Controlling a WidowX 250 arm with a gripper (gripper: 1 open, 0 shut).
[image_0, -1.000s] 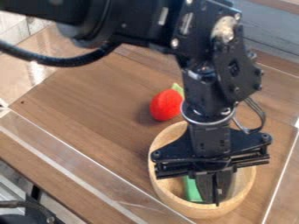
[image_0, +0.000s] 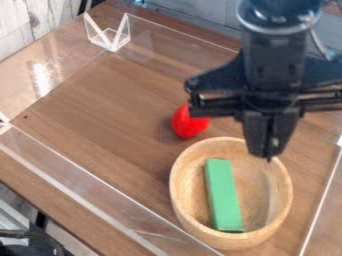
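Observation:
A wooden bowl (image_0: 266, 204) sits at the lower right, with a green rectangular block (image_0: 222, 196) lying inside it. A red round object (image_0: 190, 123) rests on the table behind the bowl's left side, partly hidden by my arm. My dark gripper (image_0: 267, 135) hangs high over the bowl's back edge, near the camera, filling the upper right; I cannot tell from this view whether its fingers are apart, and no held object shows.
The wooden table (image_0: 100, 120) is clear on the left. Clear plastic strips run along its edges, and a clear bracket (image_0: 110, 36) stands at the back left.
My gripper has risen up out of the bowl toward the top right, uncovering the green block inside.

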